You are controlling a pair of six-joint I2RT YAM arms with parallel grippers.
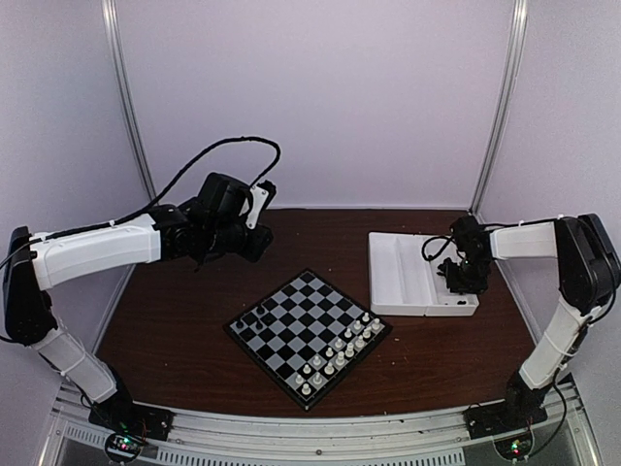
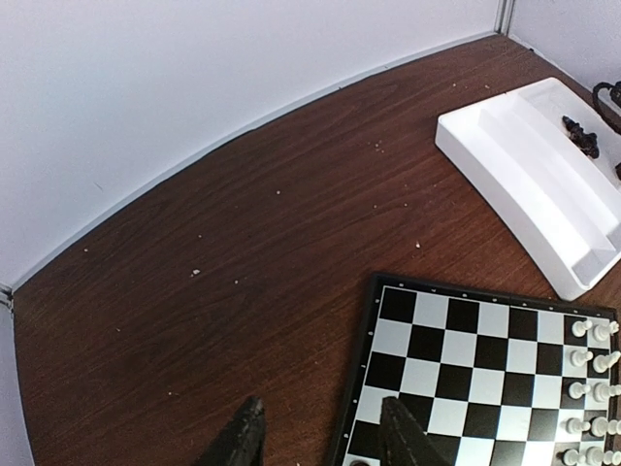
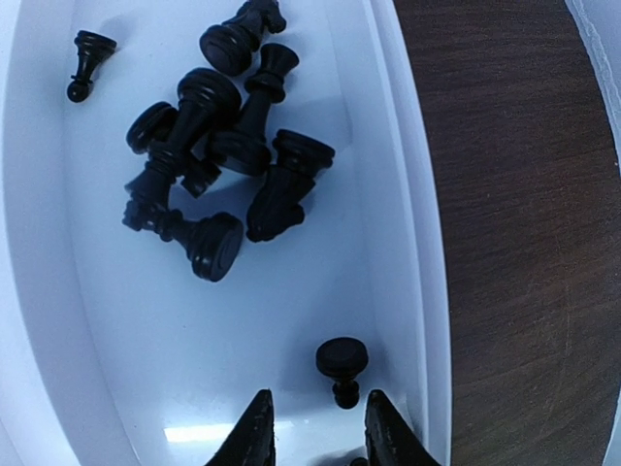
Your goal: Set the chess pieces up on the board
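Note:
The chessboard (image 1: 309, 340) has white pieces (image 1: 340, 354) standing in rows along its front-right side and several dark pieces (image 1: 250, 323) near its left corner. My left gripper hangs raised above the table left of the board, fingers apart and empty. My right gripper is low in the right compartment of the white tray (image 1: 398, 274), open, with a small black pawn (image 3: 342, 361) lying just ahead of its fingertips. A cluster of black pieces (image 3: 209, 146) lies farther up in that compartment, with a lone pawn (image 3: 89, 60) at upper left.
The dark wood table (image 2: 213, 320) is clear behind and left of the board. The tray sits right of the board. Pale walls (image 1: 310, 107) enclose the back and sides.

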